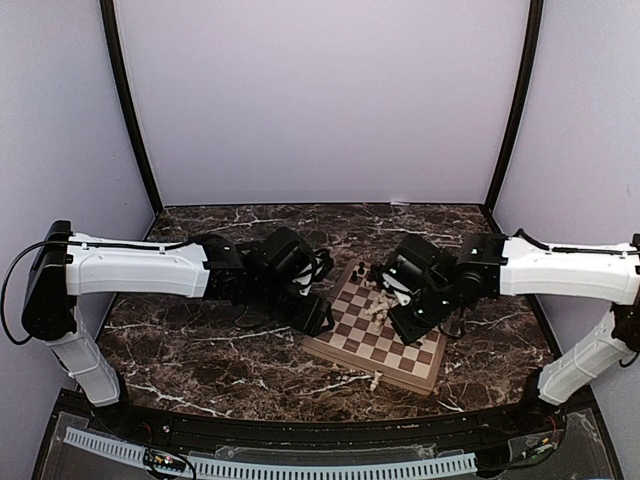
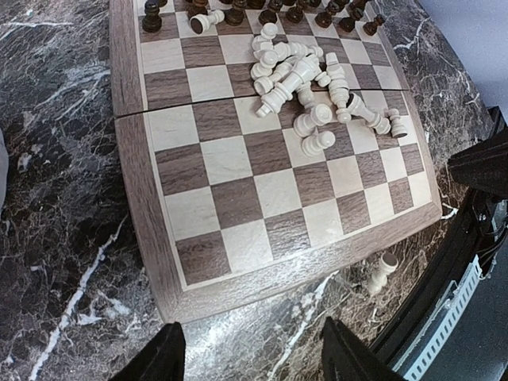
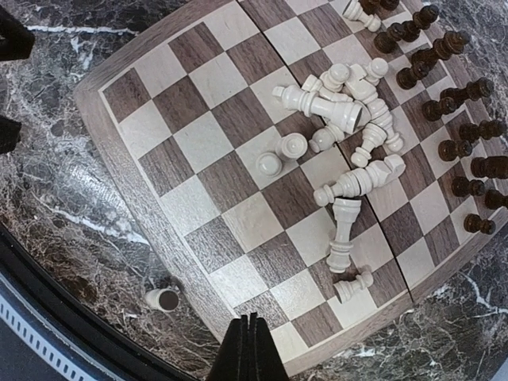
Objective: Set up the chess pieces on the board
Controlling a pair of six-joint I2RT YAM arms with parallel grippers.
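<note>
The wooden chessboard [image 1: 345, 345] carries a heap of white pieces [image 3: 361, 111] near its middle, most of them lying on their sides. Two white pawns [image 3: 270, 164] appear to stand beside the heap. One white piece [image 2: 382, 274], slightly blurred, is off the board, by its front edge. My right gripper is shut over the board's edge, with nothing showing between its fingertips. Beside the board's left side, my left gripper is open and empty. Dark pieces [image 3: 454, 95] occupy the board's far side, mostly upright.
Marble tabletop [image 1: 200, 350] stretches out left of the board, with a white plate on it mostly hidden under my left arm. A dark frame bar with a white toothed strip [image 1: 330, 468] runs along the front. The fallen white piece [image 1: 375, 380] lies between that bar and the board.
</note>
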